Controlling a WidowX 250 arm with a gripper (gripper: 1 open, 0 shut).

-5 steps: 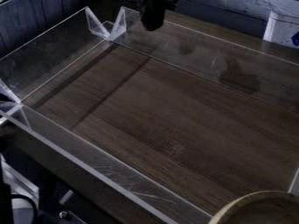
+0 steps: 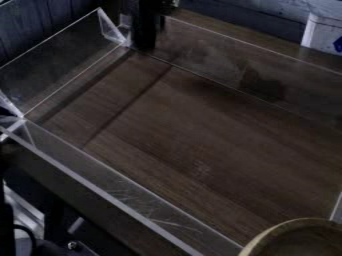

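Observation:
My black gripper (image 2: 144,32) hangs at the top of the view, at the far left corner of a clear-walled enclosure (image 2: 107,175) on a brown wood surface. Only its lower part is in frame, dark and small, so whether its fingers are open or shut does not show.
The wooden floor (image 2: 201,130) inside the clear walls is bare. A round wooden rim (image 2: 274,233) sits at the bottom right, partly cut off. A white object (image 2: 322,32) stands at the top right, outside the walls.
My gripper has moved left toward the far left corner, and it has come lower in the view.

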